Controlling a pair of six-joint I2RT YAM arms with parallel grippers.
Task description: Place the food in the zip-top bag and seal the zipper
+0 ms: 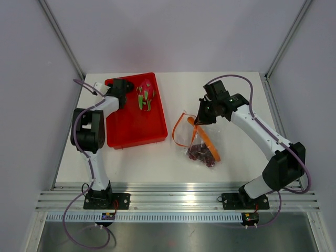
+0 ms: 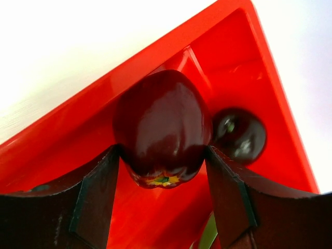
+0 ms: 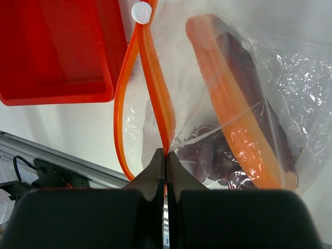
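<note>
In the red bin [image 1: 134, 131], my left gripper has its fingers either side of a dark red round fruit [image 2: 161, 122], seemingly touching it. A smaller dark round item [image 2: 238, 136] sits beside it; a red item with green parts [image 1: 146, 94] lies at the bin's right. My right gripper is shut on the orange zipper edge [image 3: 155, 83] of the clear bag [image 3: 290, 93]. Inside the bag are a long orange item [image 3: 233, 124] and dark purple round pieces [image 3: 199, 158].
The bag lies on the white table [image 1: 89, 168] right of the bin. Free table surface is in front of the bin and behind the bag. Metal rails border the table.
</note>
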